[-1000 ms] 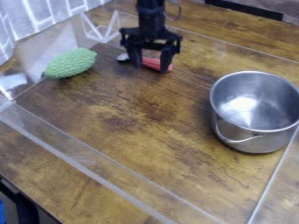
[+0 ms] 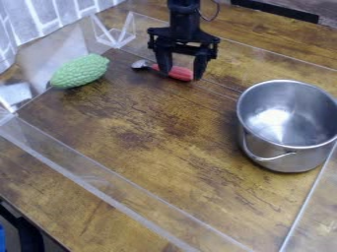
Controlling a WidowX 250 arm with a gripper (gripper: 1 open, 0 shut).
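Note:
My black gripper (image 2: 182, 61) hangs at the top middle, over a red-handled utensil (image 2: 175, 74) with a metal end pointing left. Its two fingers stand apart, one each side of the red handle; whether they touch it cannot be told. A green corn-like plush item (image 2: 79, 72) lies at the left, and a large steel pot (image 2: 286, 127) stands at the right.
The wooden board (image 2: 145, 167) is clear through the middle and front. Clear low walls edge it on the left and right, with a pale object (image 2: 14, 94) at the far left.
My gripper has moved slightly right in the view from about a second ago, now sitting over the red handle. The other things look unmoved.

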